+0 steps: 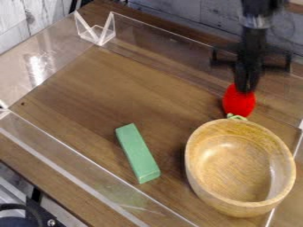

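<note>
A red, rounded object (pixel 239 103) with a small pale green top lies on the wooden tray at the right, just above a large tan bowl (pixel 239 176). My dark gripper (pixel 246 66) is above and behind the red object, blurred, so what is between its fingers cannot be made out. A green block (pixel 137 152) lies left of the bowl.
The wooden tray (pixel 83 106) has clear room across its left and middle. A clear plastic rim runs around it, with a white wire-like piece (pixel 97 27) at the back left. A whitewashed wood-plank wall stands behind.
</note>
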